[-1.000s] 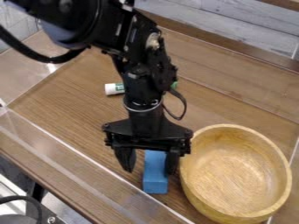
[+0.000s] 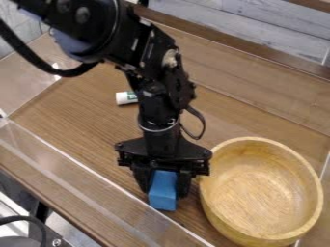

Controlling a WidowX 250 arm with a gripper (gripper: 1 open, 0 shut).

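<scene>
My black gripper (image 2: 162,168) is low at the front centre of the camera view, its fingers down around a blue block (image 2: 162,191) lying on the wooden table. The block is partly hidden by the fingers; whether they grip it I cannot tell. A tan bowl (image 2: 258,212) sits just right of the gripper.
A small white-and-green tube (image 2: 126,97) lies behind the arm at the left. The wooden table (image 2: 71,116) is otherwise clear at left and back. A clear ledge runs along the front left edge.
The gripper's fingers have drawn closer around the blue block, covering more of it.
</scene>
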